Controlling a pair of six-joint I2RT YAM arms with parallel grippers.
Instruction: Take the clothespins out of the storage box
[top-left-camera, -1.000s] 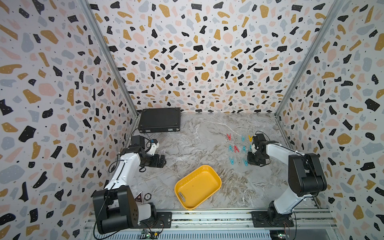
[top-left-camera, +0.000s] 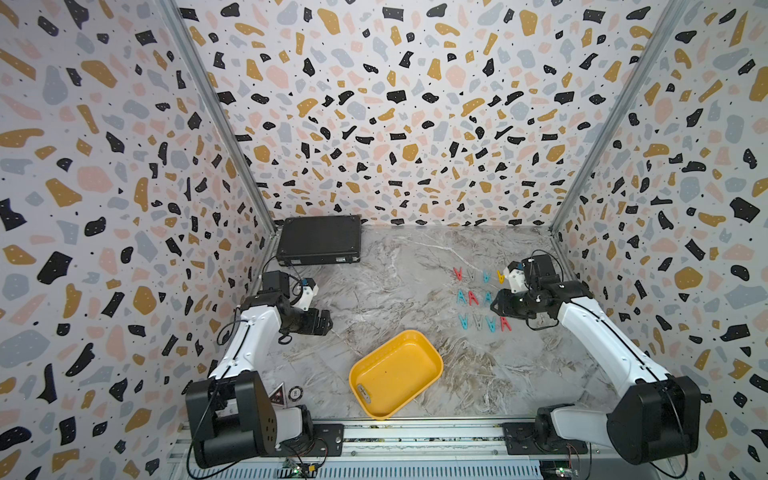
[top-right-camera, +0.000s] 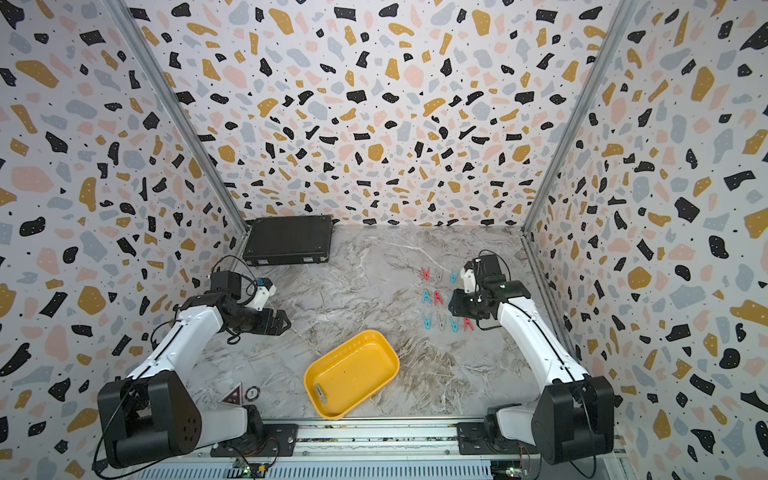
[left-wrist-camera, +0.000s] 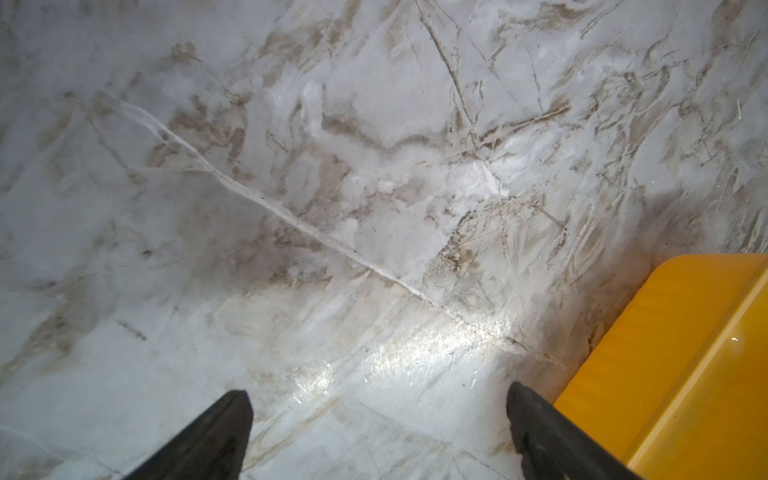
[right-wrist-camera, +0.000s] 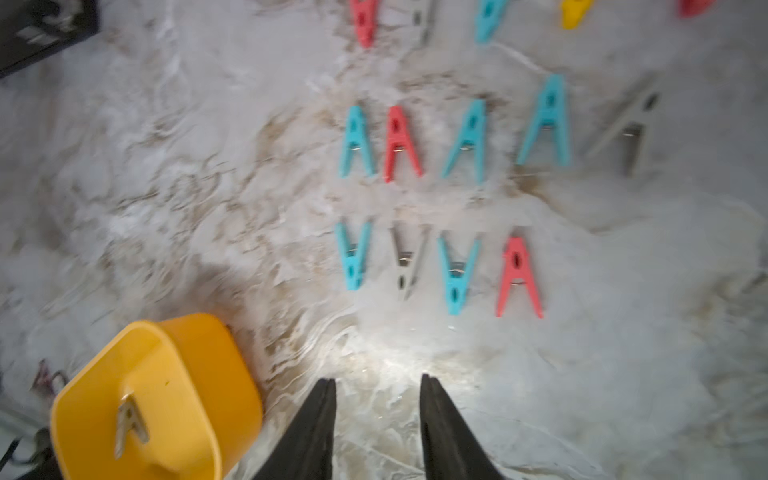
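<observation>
The yellow storage box (top-left-camera: 400, 382) stands at the table's front middle, with one grey clothespin (right-wrist-camera: 128, 420) lying in its left end. To the right, several clothespins lie in rows on the table, among them a red one (right-wrist-camera: 518, 276) at the end of the nearest row. My right gripper is raised above the table near these rows; its fingers stand part way apart with nothing between them. Left of the box, my left gripper hangs over bare tabletop, open and empty. The right arm hides some clothespins in the top views.
A black case (top-left-camera: 320, 238) sits at the back left. The table's centre (top-left-camera: 400, 280) is bare between the case and the clothespin rows. Walls close in the table at the back and both sides.
The right arm has risen and pulled back from the nearest row, uncovering the red clothespin at its end. The left arm, the box and the visible clothespins have not moved.
</observation>
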